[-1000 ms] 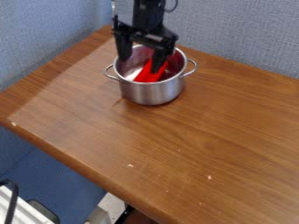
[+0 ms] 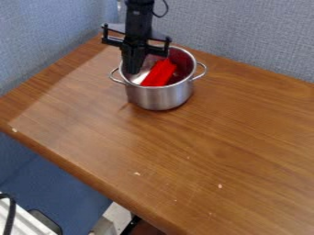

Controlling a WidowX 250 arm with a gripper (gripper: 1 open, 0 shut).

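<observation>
A stainless pot [image 2: 160,95] with two side handles stands on the wooden table toward the back. A red object [image 2: 160,73] lies inside it. My black gripper [image 2: 130,64] hangs over the left part of the pot, its lower end at or inside the rim, left of the red object. Whether anything is between its fingers cannot be seen clearly.
The wooden table [image 2: 196,165] is clear to the front and right. Blue-grey padded walls border the back and left. A white object [image 2: 17,218] sits off the table at the lower left.
My gripper has moved left within the pot's area, uncovering more of the red object. The pot looks unmoved.
</observation>
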